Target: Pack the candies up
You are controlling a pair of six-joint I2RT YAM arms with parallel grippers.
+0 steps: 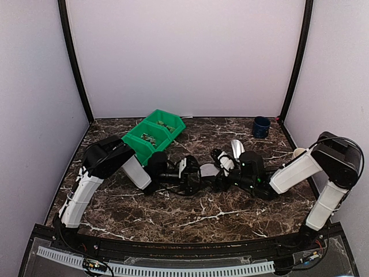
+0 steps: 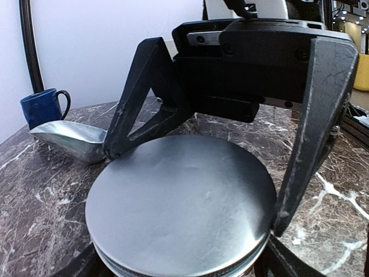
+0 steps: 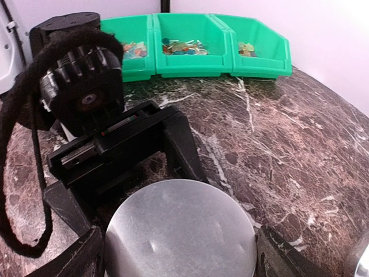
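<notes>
A container with a round silver lid [image 1: 209, 170] stands between the two grippers; its body is mostly hidden below the lid. The fingers of my left gripper are spread on either side of it, low in the left wrist view. From the opposite side my right gripper reaches around the lid, also open, one fingertip by each edge. Whether any finger touches is unclear. Candies in several colours [image 3: 184, 47] lie inside the green three-compartment bin [image 3: 193, 74] at the back left.
Behind the right gripper lies a metal scoop [image 2: 78, 138]. Farther back stands a blue mug [image 1: 261, 127]. A pale round container [image 1: 298, 152] is partly covered by the right arm. The front of the marble table [image 1: 173, 216] is clear.
</notes>
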